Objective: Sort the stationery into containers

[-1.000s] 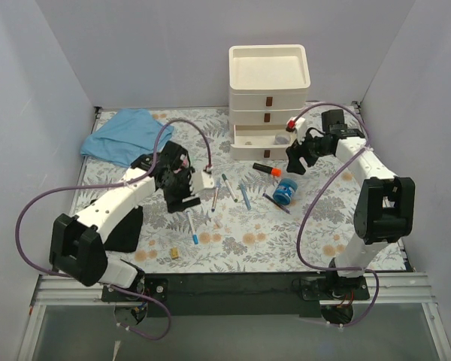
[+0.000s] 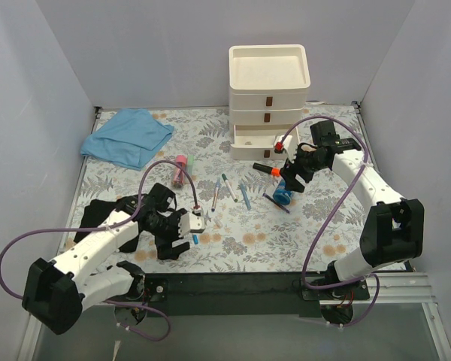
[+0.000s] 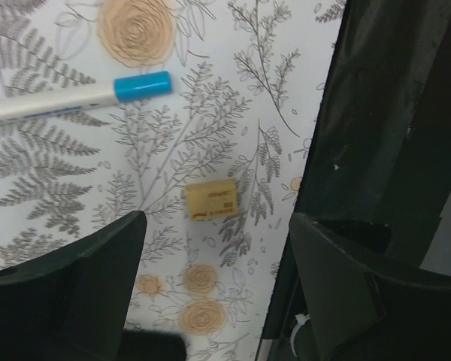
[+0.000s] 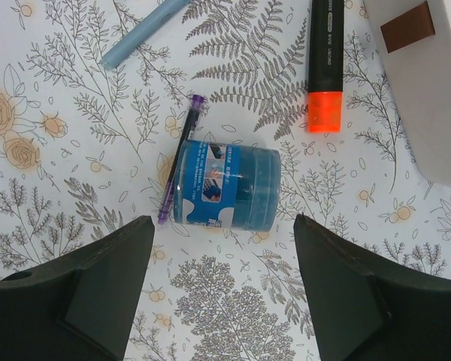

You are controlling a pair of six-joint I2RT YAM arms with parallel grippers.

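Observation:
A small yellow block (image 3: 211, 199), like an eraser, lies on the patterned table between the open fingers of my left gripper, apart from both in the left wrist view. A white marker with a blue cap (image 3: 141, 86) rests beyond it. Under my open right gripper a clear blue-labelled jar (image 4: 227, 186) lies on its side, with a dark purple-ended pen (image 4: 182, 158) close along its left. A black marker with an orange end (image 4: 325, 68) lies beside the drawer unit (image 2: 269, 99), whose bottom drawer (image 2: 259, 140) is pulled out.
Several pens, including a green-capped one (image 2: 229, 187) and a blue one (image 2: 245, 197), lie mid-table. A pink cylinder (image 2: 180, 172) stands or lies left of them. A blue cloth (image 2: 128, 138) and a black cloth (image 2: 98, 213) cover the left side.
My left gripper has come down toward the front edge, over the yellow block. My right gripper has moved slightly forward and left, over the jar. The objects look unmoved.

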